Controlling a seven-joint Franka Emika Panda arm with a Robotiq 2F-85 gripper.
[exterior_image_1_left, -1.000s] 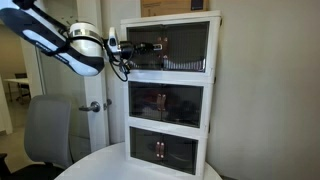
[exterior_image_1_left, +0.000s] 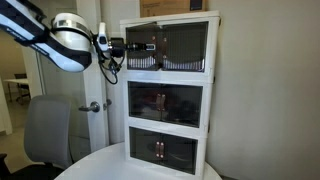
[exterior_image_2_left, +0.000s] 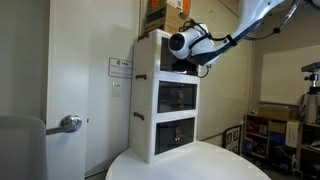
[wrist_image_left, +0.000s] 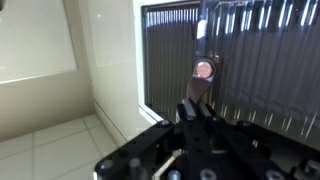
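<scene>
The tall white cabinet (exterior_image_1_left: 168, 128) has three tiers of dark double doors. At its top tier, my gripper (exterior_image_1_left: 151, 47) reaches in from the left, across the front of the left door. In the wrist view, a coppery handle (wrist_image_left: 205, 69) with a round end stands on the dark ribbed door, and my gripper is shut on its lower part. The dark fingers (wrist_image_left: 188, 109) hide where they meet it. From the other side, the white wrist (exterior_image_2_left: 183, 44) covers much of the top tier. Whether the door is ajar, I cannot tell.
A cardboard box (exterior_image_1_left: 172, 7) sits on top of the cabinet. The cabinet stands on a round white table (exterior_image_2_left: 205, 160), otherwise bare. A grey chair (exterior_image_1_left: 47, 130) and a door with a metal handle (exterior_image_1_left: 95, 106) are at the left.
The arm's white wrist has moved left, away from the cabinet, and the gripper has shifted slightly left with it. Bright streaks now show low on the top doors. The lower doors look unchanged.
</scene>
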